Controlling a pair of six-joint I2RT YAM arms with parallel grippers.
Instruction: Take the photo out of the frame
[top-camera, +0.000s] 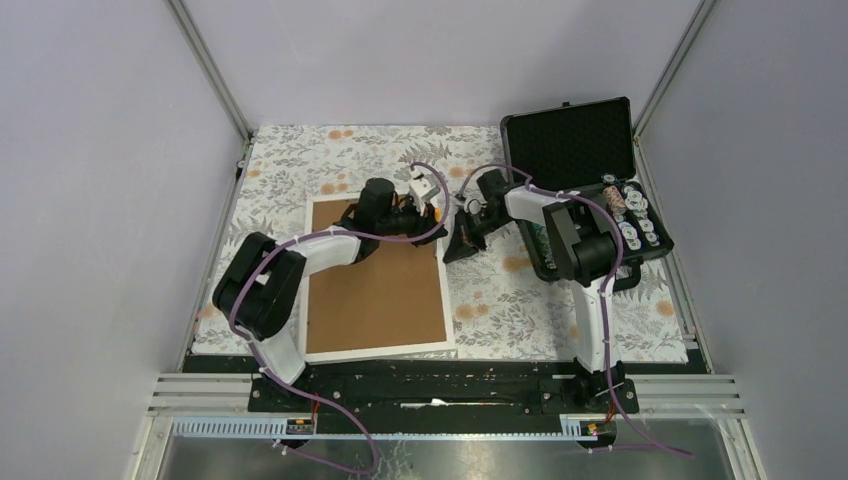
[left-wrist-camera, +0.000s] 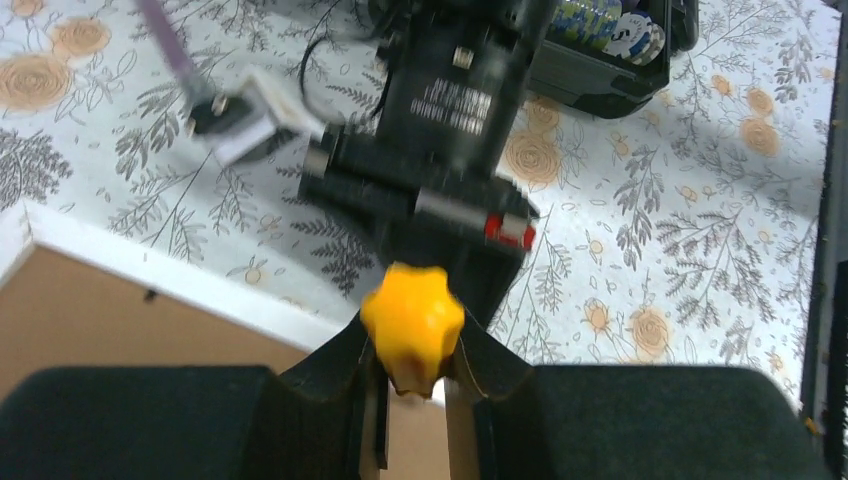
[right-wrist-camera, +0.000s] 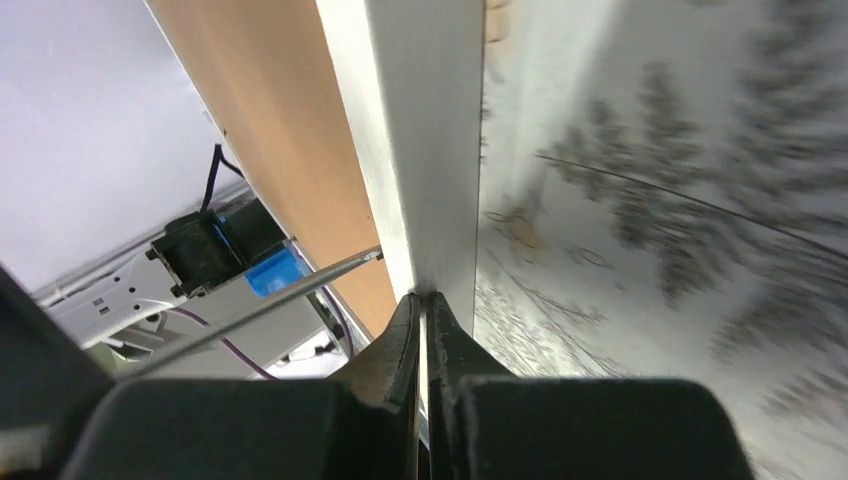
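Observation:
The picture frame (top-camera: 401, 350) lies back side up, a white border around a brown backing board (top-camera: 375, 295); any photo is hidden. My left gripper is above the board near its right side, shut on a screwdriver with a yellow handle (left-wrist-camera: 413, 315). In the right wrist view the metal shaft (right-wrist-camera: 300, 287) reaches the inner edge of the white border (right-wrist-camera: 430, 150). My right gripper is at that border's outer side, fingertips close together against it. Only a thin pale slit shows between its fingers.
An open black case (top-camera: 570, 150) with several round items stands at the back right. The patterned table is clear in front of it (top-camera: 540, 325). Both grippers are close together at the frame's right border.

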